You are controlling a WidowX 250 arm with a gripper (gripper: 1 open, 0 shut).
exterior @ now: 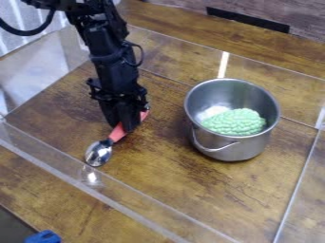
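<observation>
The black gripper [124, 116] is low over a spoon with a red handle and a steel bowl [99, 153], lying on the wooden table [165, 199]. Its fingers are around the red handle; whether they are closed on it cannot be made out. To the right stands a steel pot [229, 142] with a green textured object [234, 121] inside.
A small blue object [42, 236] is at the bottom left corner. Clear acrylic or tape edges run along the left and front of the area. The table in front of the pot is bare.
</observation>
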